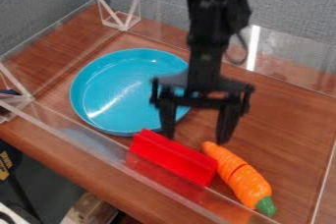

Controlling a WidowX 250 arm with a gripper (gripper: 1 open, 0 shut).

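My black gripper (pixel 197 120) hangs low over the right part of the blue plate (pixel 108 94), open, with its two fingers pointing down and apart, just above a red block (pixel 171 158). The red block lies at the front of the wooden surface, in front of the plate. An orange toy carrot (pixel 237 172) with a green tip lies to the right of the block. Nothing shows between the fingers.
Clear walls (pixel 282 59) edge the wooden surface, with white brackets at the back left and left side. Bare wood (pixel 289 130) lies to the right of the gripper and at the back left.
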